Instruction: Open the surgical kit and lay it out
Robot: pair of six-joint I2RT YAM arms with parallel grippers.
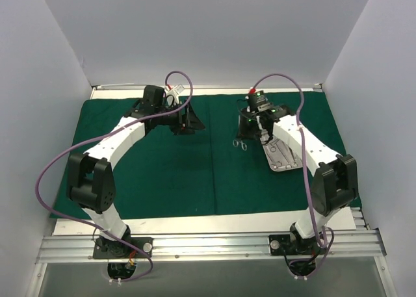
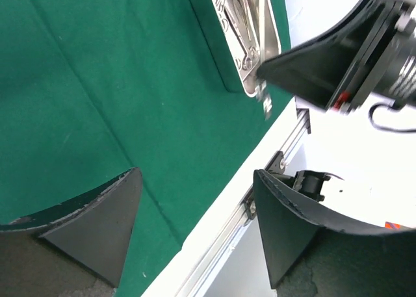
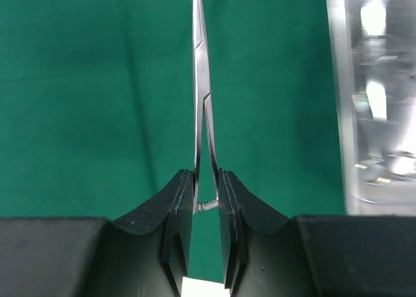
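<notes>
A slim silver scissor-shaped instrument [image 3: 199,69] is gripped at its handle part by my right gripper, the tip pointing away from the fingers. In the top view its finger rings [image 1: 240,145] show over the green cloth, just left of the metal tray [image 1: 286,168]. That tray still holds several instruments [image 2: 242,24], partly covered by the right arm from above. To the left of the cloth's centre fold, my left gripper [image 1: 188,123] hovers with its fingers apart; its wrist view shows nothing between the fingers.
The green cloth [image 1: 162,180] is bare across its left half and front middle. A white table edge [image 1: 195,224] and metal rail run along the front. Grey walls [image 1: 45,115] close both sides. The two grippers stand fairly near each other.
</notes>
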